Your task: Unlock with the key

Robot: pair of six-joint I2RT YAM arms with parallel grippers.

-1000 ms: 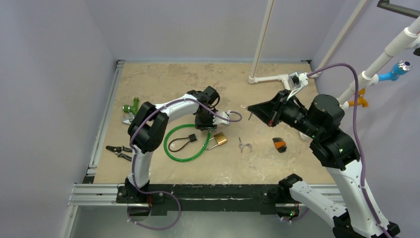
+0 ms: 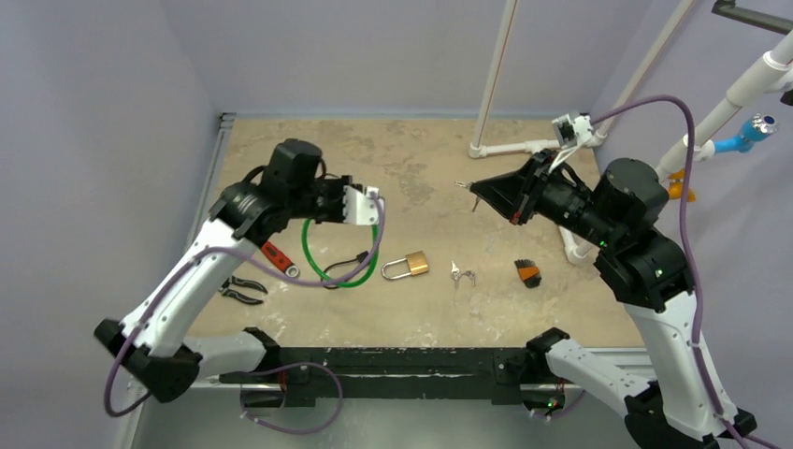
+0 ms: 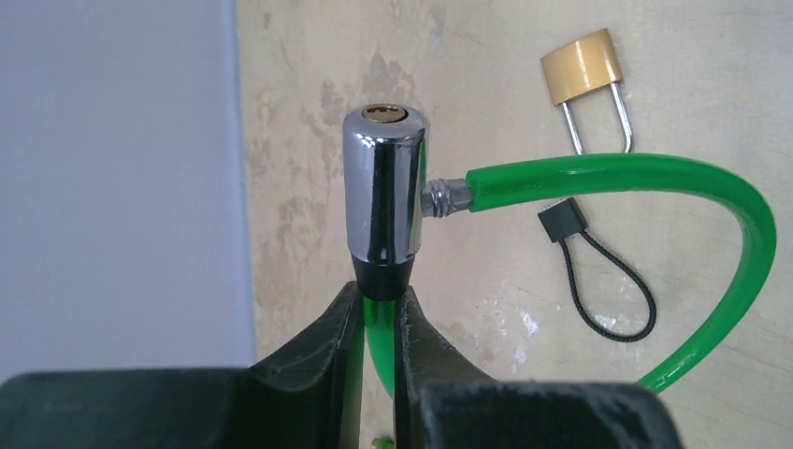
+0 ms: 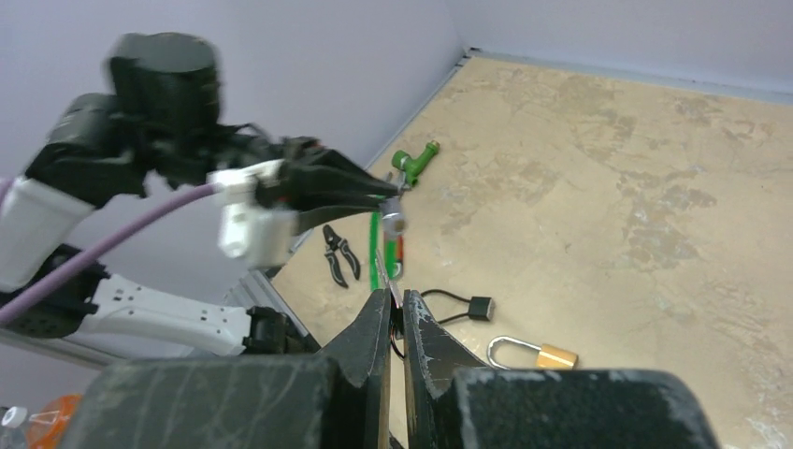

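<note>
A green cable lock [image 3: 617, 173] with a chrome lock body [image 3: 383, 187] is raised in my left gripper, which is shut on it just below the black collar; the keyhole faces right, toward my right arm. In the top view the left gripper is partly hidden by its arm and white housing. My right gripper is shut on a small silver key [image 4: 387, 276], which pokes out from its tips above the board; the top view shows it at the right arm's end.
A brass padlock [image 2: 417, 263], a black cable loop [image 3: 562, 218], small keys [image 2: 458, 275], pruning shears [image 2: 241, 292] and an orange-black tool [image 2: 527, 272] lie on the board [image 2: 411, 150]. White pipes [image 2: 505, 150] line the back right; the board's middle back is clear.
My left arm has risen and swung toward the left and camera, lifting the green lock off the board. The right arm has moved slightly up.
</note>
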